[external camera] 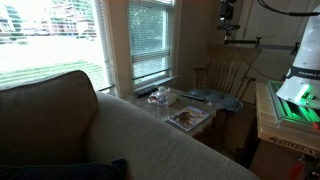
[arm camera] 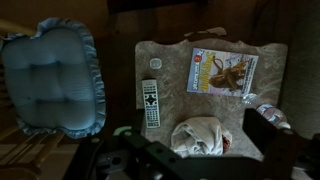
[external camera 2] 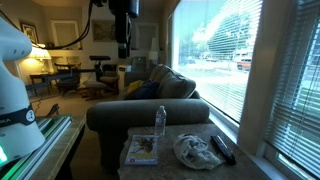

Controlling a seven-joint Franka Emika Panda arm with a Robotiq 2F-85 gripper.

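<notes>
My gripper hangs high over a small grey table (arm camera: 175, 85), its two dark fingers wide apart at the bottom of the wrist view. Nothing is held between them; a crumpled white cloth (arm camera: 200, 134) shows far below in the gap. A magazine with a colourful cover (arm camera: 222, 72) lies flat on the table. The light-coloured remote (arm camera: 151, 103) rests near the table's edge by a chair. A clear plastic bottle (arm camera: 270, 115), partly covered by a finger in the wrist view, stands upright in exterior view 2. The gripper (external camera 2: 122, 38) is well above everything there.
A blue-cushioned chair (arm camera: 55, 80) stands beside the table. In exterior view 2, a dark sofa (external camera 2: 180, 88) adjoins the table, and window blinds (external camera 2: 298, 110) rise at the right. A small clear round item (arm camera: 155, 63) sits near the remote. Bare tabletop lies between magazine and cloth.
</notes>
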